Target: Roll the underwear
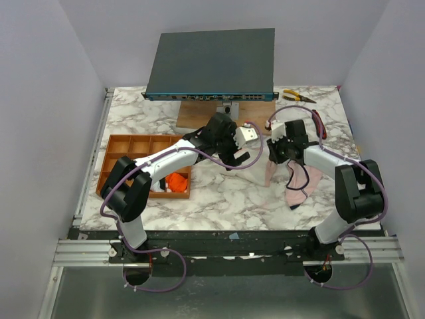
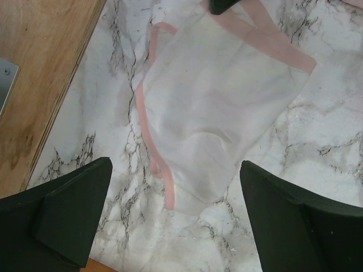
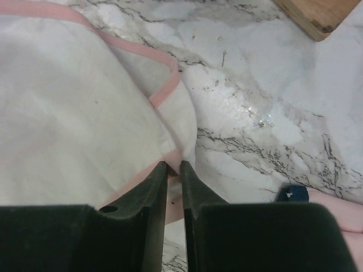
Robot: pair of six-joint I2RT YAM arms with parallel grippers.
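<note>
The white underwear (image 2: 198,96) with pink trim lies spread and partly folded on the marble table. In the left wrist view my left gripper stands wide open above its near end, nothing between the fingers. My right gripper is at the opposite edge, its fingertips almost together with a small fold of the pink-trimmed cloth between them. One flap of the underwear beside that edge is turned over, showing the trim as a loop. From the top, both arms cover parts of the cloth.
Pink cloth pieces with dark trim (image 1: 304,186) lie to the right, under the right arm. At left is a wooden compartment box (image 1: 136,145) holding orange and white items. Behind are a wooden board (image 1: 255,111) and pliers (image 1: 299,96). Front marble is bare.
</note>
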